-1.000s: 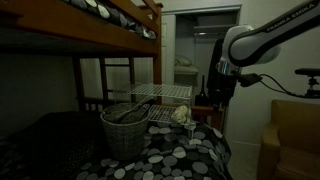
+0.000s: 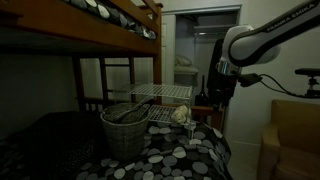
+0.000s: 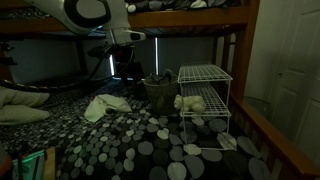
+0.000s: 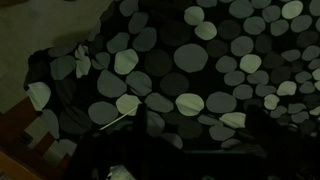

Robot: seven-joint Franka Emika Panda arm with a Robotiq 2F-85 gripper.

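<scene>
My gripper (image 2: 222, 98) hangs above the right end of the bed, dark and hard to make out. In the wrist view, two dark fingers (image 4: 143, 122) stand apart at the bottom, with only the dotted bedspread (image 4: 185, 58) seen between them. A grey basket (image 2: 125, 138) stands on the bed, with something dark in it. Beside it is a white wire rack (image 3: 205, 73) with two levels. A pale, lumpy plush-like thing (image 3: 189, 103) rests on its lower level. The gripper is apart from all of these.
A crumpled white cloth (image 3: 107, 107) lies on the bed. The upper bunk (image 2: 85, 28) overhangs the basket and rack. A wooden rail (image 3: 262, 130) runs along one side, and a brown armchair (image 2: 292, 140) stands to the right. Much of the bedspread is clear.
</scene>
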